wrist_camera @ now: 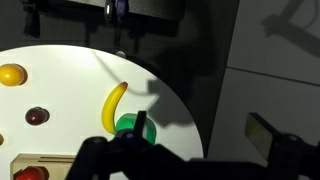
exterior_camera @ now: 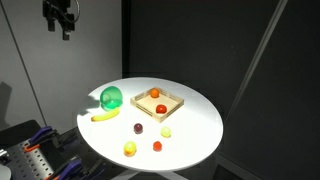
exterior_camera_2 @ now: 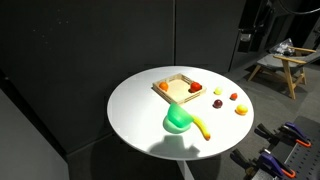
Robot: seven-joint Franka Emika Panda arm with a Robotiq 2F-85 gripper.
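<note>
High at the left of exterior view 1, well above the table, hangs my open gripper (exterior_camera: pixel 59 32), nothing between its fingers. In the wrist view its two dark fingers stand wide apart, with a green bowl (wrist_camera: pixel 148 131) partly hidden behind the left one. A yellow banana (exterior_camera: pixel 105 115) lies on the white round table (exterior_camera: pixel 205 125) beside that bowl. Behind them is a shallow wooden box (exterior_camera: pixel 147 104) holding an orange fruit (exterior_camera: pixel 154 93) and a red one (exterior_camera: pixel 161 109).
Loose on the table's near part are a dark plum-like fruit (exterior_camera: pixel 138 129), a yellow-green one (exterior_camera: pixel 166 132), a small red one (exterior_camera: pixel 157 146) and an orange one (exterior_camera: pixel 130 149). The table's right side in exterior view 1 is bare.
</note>
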